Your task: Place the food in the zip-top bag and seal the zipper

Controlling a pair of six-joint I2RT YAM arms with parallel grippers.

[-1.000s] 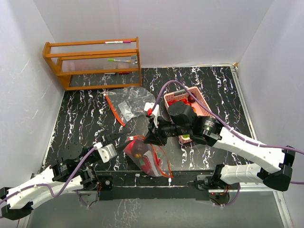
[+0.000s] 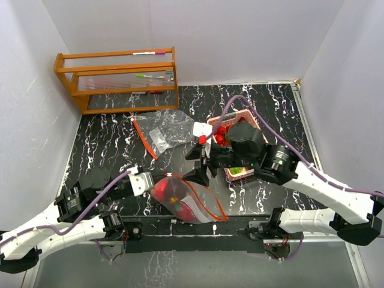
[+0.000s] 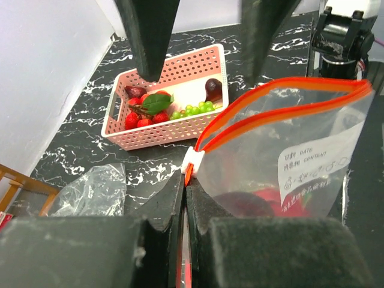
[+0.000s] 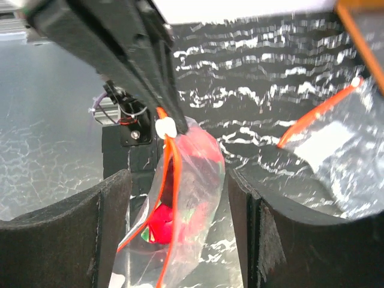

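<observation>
The zip bag (image 2: 192,204) with orange zipper and red food inside lies at the table's front middle. My left gripper is shut on the zipper's end beside the white slider, also seen in the right wrist view (image 4: 166,128). My right gripper is open beside the bag, its two fingers framing it in its own view and hanging above the slider in the left wrist view. The pink basket (image 3: 164,129) holds strawberries, grapes and other food, partly hidden by the right arm from above.
A second, flat bag (image 2: 168,129) lies behind on the dark table. A wooden rack (image 2: 114,68) with markers stands at the back left. The table's left and far right parts are clear.
My right gripper has risen or shifted slightly and is now open wider at the bag. The left gripper has moved slightly right, and the bag's free corner has shifted right.
</observation>
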